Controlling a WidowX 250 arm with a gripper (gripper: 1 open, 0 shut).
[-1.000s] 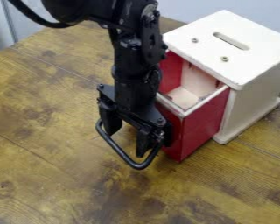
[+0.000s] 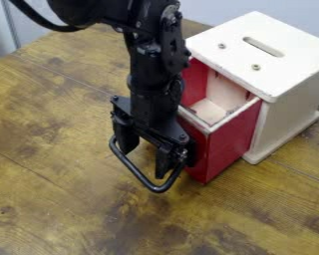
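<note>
A black arm reaches down from the top of the camera view to my gripper (image 2: 148, 149), which hangs low in front of a white wooden cabinet (image 2: 287, 85) with an open red-fronted drawer (image 2: 231, 139). A pale block or inner piece (image 2: 210, 110) shows inside the drawer. A curved black bar (image 2: 139, 178) loops below the gripper, by the drawer's left end. Whether the fingers are open or shut on anything is hard to tell.
The wooden floor or tabletop (image 2: 49, 159) is clear to the left and front. A pale wall edge stands at the back left.
</note>
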